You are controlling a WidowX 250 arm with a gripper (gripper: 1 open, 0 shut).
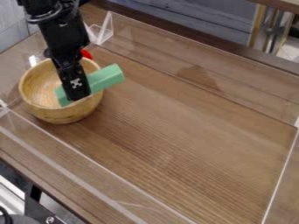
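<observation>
My black gripper (73, 84) reaches down from the top left into a round, light wooden bowl (42, 105) on the left of the table. It is shut on a mint-green block (100, 80), which is held tilted over the bowl's right side. The block hides part of the bowl's inside.
A small red object (86, 55) lies behind the bowl, partly hidden by the arm. The wooden table (187, 140) is clear across its middle and right. A raised ledge runs along the top right.
</observation>
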